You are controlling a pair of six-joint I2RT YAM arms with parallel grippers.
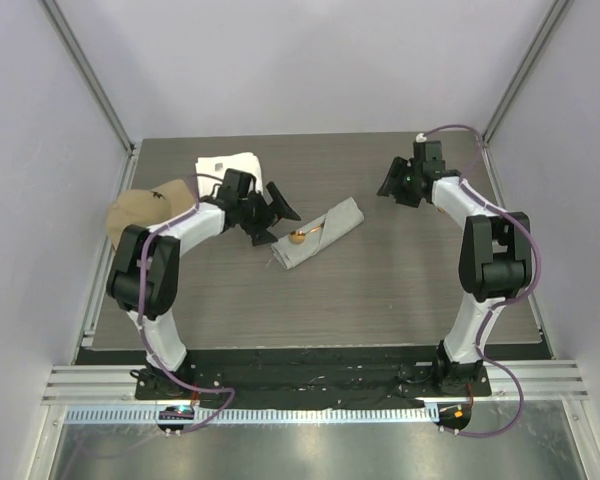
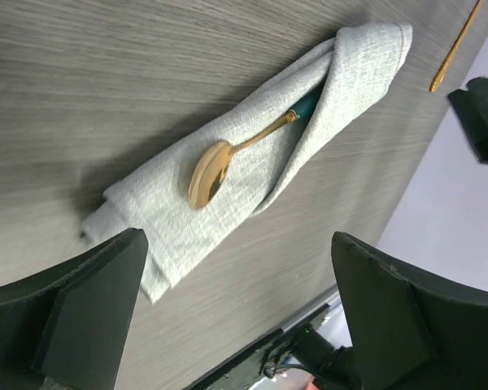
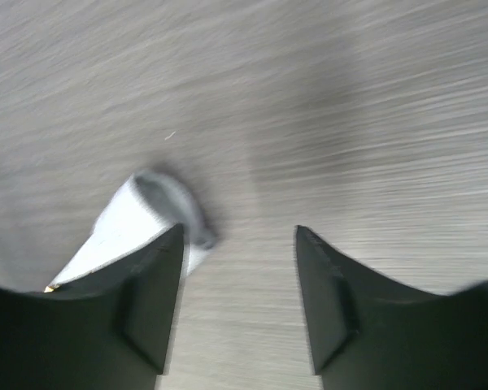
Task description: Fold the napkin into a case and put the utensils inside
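The folded grey napkin (image 1: 335, 225) lies diagonally at the table's centre; in the left wrist view a spoon with a shiny gold-coloured bowl (image 2: 211, 172) rests on it, its teal handle (image 2: 306, 104) tucked under the upper fold. My left gripper (image 1: 275, 214) hangs open above the napkin's lower-left end (image 2: 159, 219), nothing between its fingers. My right gripper (image 1: 390, 185) is raised right of the napkin's upper end, fingers apart and empty in the blurred right wrist view, where that end (image 3: 126, 223) shows.
A white cloth stack (image 1: 220, 165) and tan caps (image 1: 130, 215) lie at the left, partly behind the left arm. A gold-coloured utensil (image 2: 455, 45) lies at the right, mostly hidden by the right arm. The front-centre table (image 1: 310, 310) is clear.
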